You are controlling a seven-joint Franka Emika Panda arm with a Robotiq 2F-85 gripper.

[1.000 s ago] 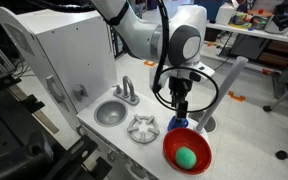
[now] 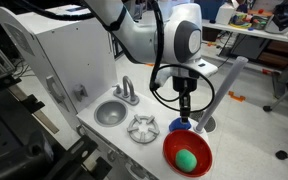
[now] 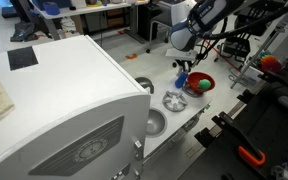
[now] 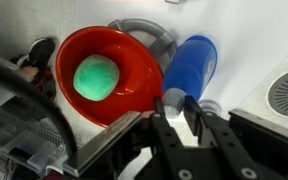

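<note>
A blue cylindrical object point(image 4: 191, 66) with a pale grey end lies just ahead of my gripper in the wrist view. The gripper is shut on its pale end. In exterior view 1 the blue object point(image 2: 179, 124) shows low under the gripper point(image 2: 184, 112), beside the red bowl point(image 2: 206, 150). Exterior view 2 shows the blue object point(image 3: 181, 79) standing out against the white tabletop. Whether its base touches the surface I cannot tell. Inside the red bowl rests a round green object point(image 4: 96, 77).
The stove burner point(image 2: 143, 128) and a round sink point(image 2: 110, 111) with its faucet point(image 2: 129, 91) lie left of the bowl. A white box point(image 2: 79, 60) stands behind the sink. A round drain-like disc point(image 4: 286, 93) is at the right in the wrist view.
</note>
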